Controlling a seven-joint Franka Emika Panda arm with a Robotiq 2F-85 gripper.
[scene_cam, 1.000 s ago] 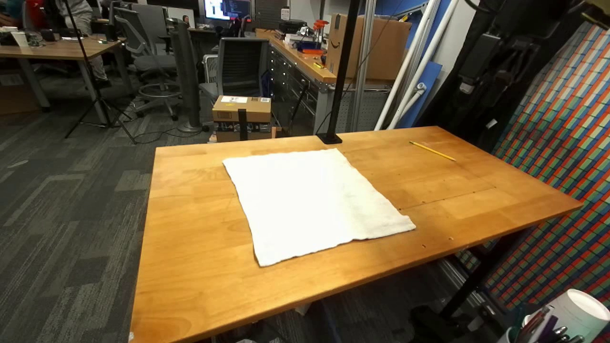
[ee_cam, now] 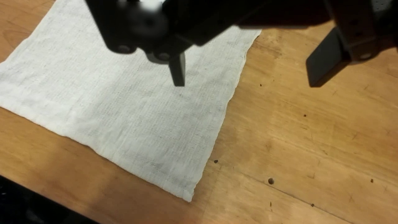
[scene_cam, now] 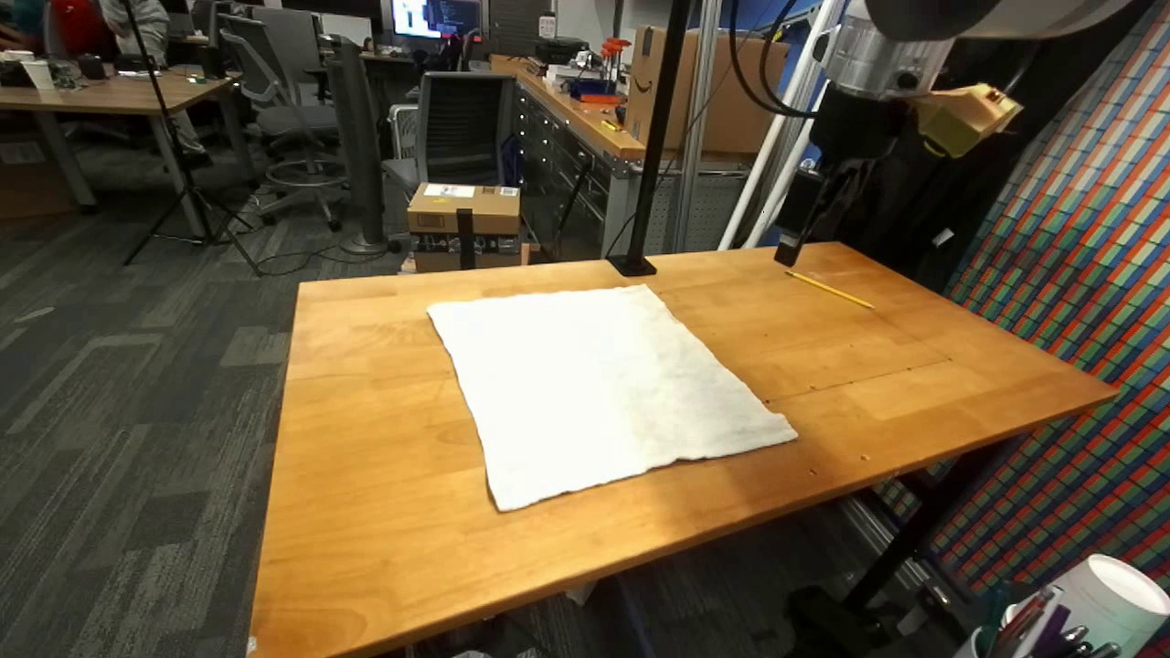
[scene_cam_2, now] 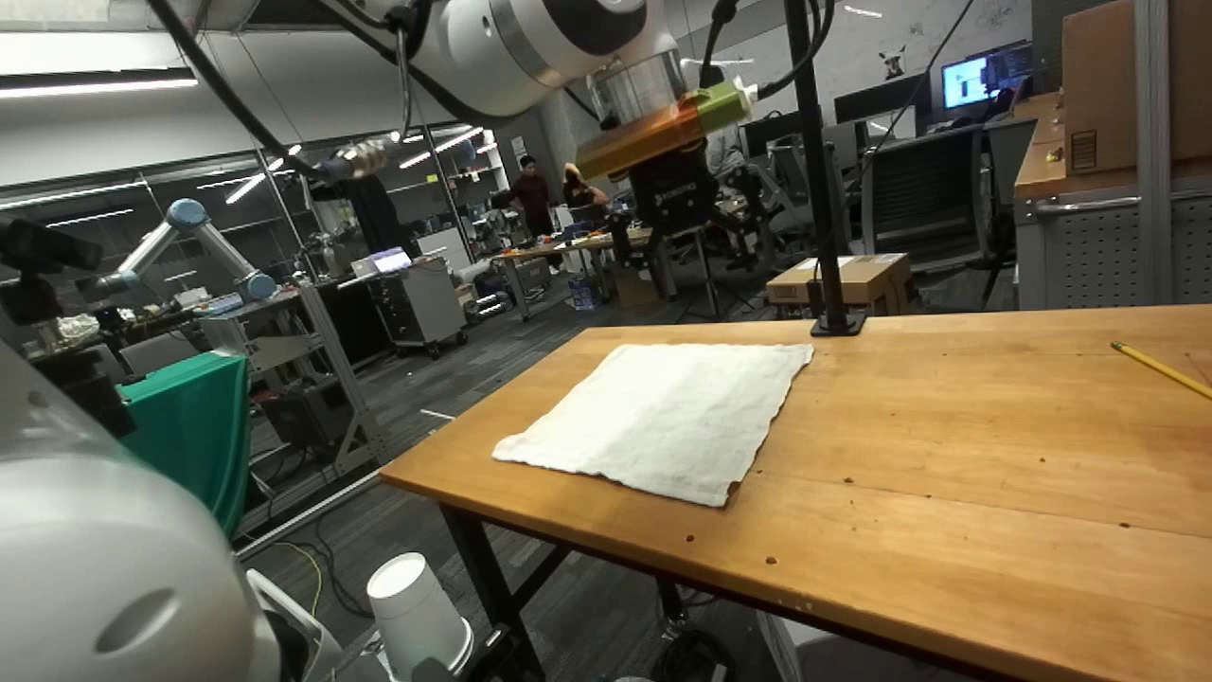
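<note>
A white cloth lies spread flat on the wooden table, its edges slightly wavy. In the wrist view one corner of the cloth points down toward the bottom of the frame. My gripper hangs above the tabletop, open, with a wide gap and nothing between its fingers. One finger appears over the cloth in that view, the other over bare wood to the right of its edge. From exterior view 2, the gripper is well above the cloth, not touching it.
A yellow pencil lies at the table's far right. At the back edge a black post rises from the tabletop. Bare wood surrounds the cloth. Off the table are a white bucket and a cardboard box.
In exterior view 1 my arm and gripper have moved down and to the left, toward the table. The cloth and the pencil lie where they were.
</note>
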